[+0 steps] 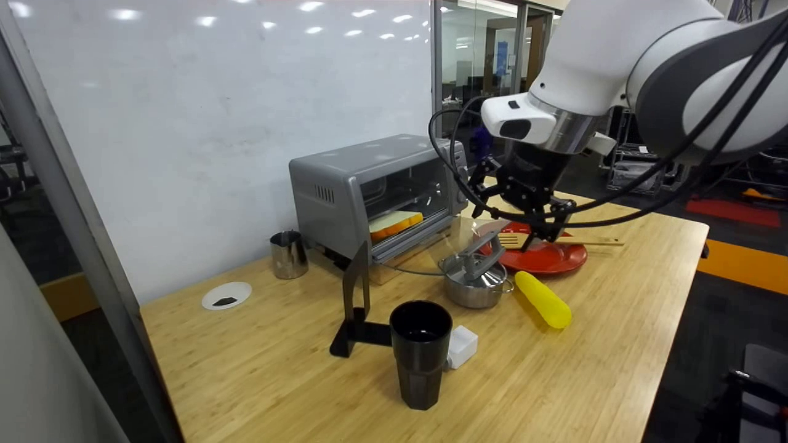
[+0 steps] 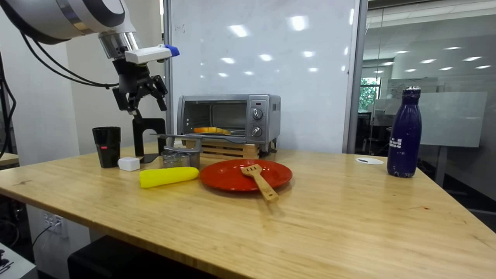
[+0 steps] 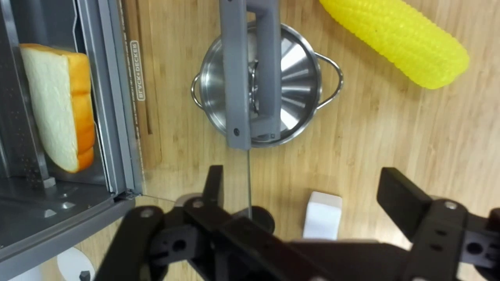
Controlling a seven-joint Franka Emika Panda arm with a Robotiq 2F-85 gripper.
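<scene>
My gripper is open with nothing between its fingers, held well above the table. Below it in the wrist view lies a silver pot, partly covered by the grey handle of the lowered oven door. The toaster oven stands against the whiteboard with its door down. A slice of bread with an orange crust rests inside. Yellow corn lies beside the pot. A wooden spatula leans across a red plate.
A black cup, a white block and a black stand are near the pot. By the oven stands a metal pitcher. A blue bottle is at the far right of exterior view 2. The front of the table is clear.
</scene>
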